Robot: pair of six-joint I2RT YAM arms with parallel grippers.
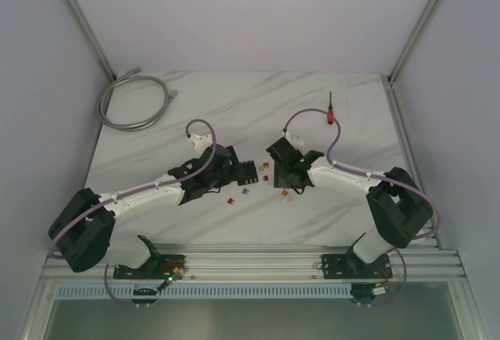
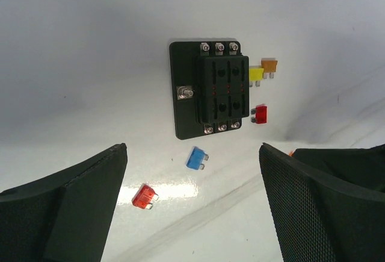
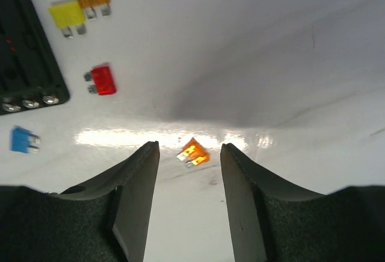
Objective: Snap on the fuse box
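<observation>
A black fuse box (image 2: 219,87) lies on the marble table with screw terminals; loose fuses lie around it: yellow (image 2: 256,74), amber (image 2: 269,65), red (image 2: 260,114), blue (image 2: 196,158), another red (image 2: 143,197). An orange fuse (image 3: 194,151) sits below the gap of my right gripper, whose fingers stand apart with nothing clearly between them. My left gripper is open over the table, left of the fuse box in the top view, fingers empty.
A grey coiled hose (image 1: 133,124) lies at the back left and a red screwdriver (image 1: 330,113) at the back right. The rear of the table is otherwise clear.
</observation>
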